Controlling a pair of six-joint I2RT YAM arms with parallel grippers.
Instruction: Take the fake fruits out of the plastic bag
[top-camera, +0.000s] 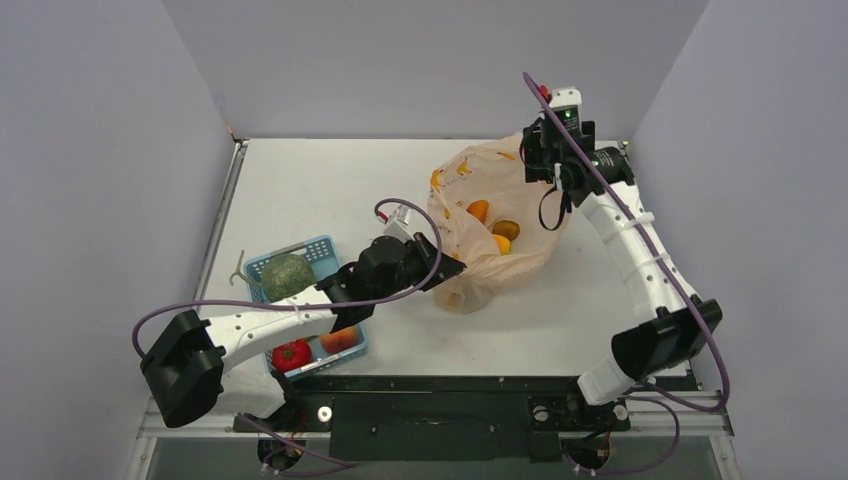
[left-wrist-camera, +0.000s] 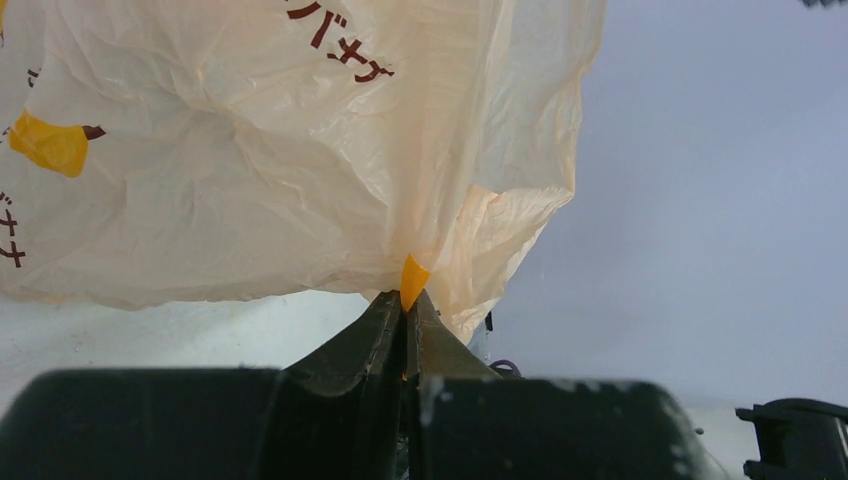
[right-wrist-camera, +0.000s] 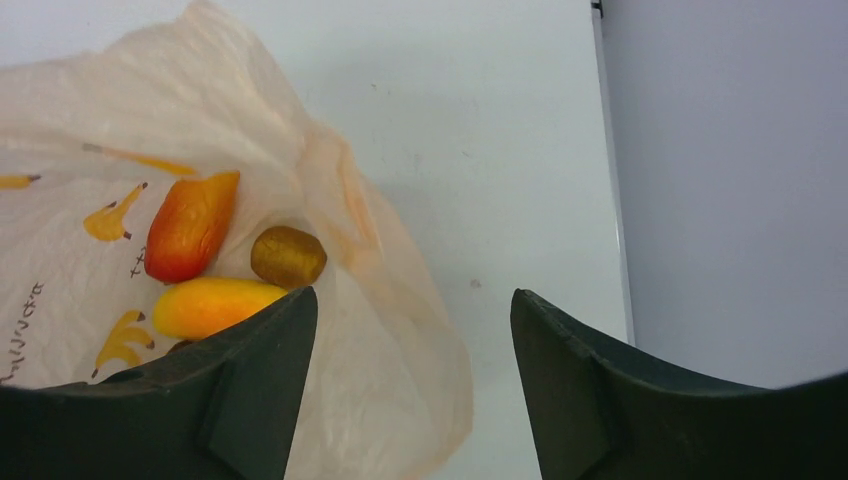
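Observation:
The crumpled translucent bag (top-camera: 465, 180) stands open on the table's right half. Inside, the right wrist view shows a red-orange fruit (right-wrist-camera: 190, 225), a brown oval fruit (right-wrist-camera: 287, 257) and a yellow elongated fruit (right-wrist-camera: 210, 306). My left gripper is shut at the bag's lower left, against its plastic; whether any film is pinched between the fingertips is unclear. My right gripper is open above the bag's right side, fingers empty, with the bag's edge below them.
A blue basket (top-camera: 320, 251) at the front left holds a green melon (top-camera: 287, 275), a tomato (top-camera: 291, 355) and a peach (top-camera: 340, 339), partly under the left arm. The back left of the table is clear; grey walls surround it.

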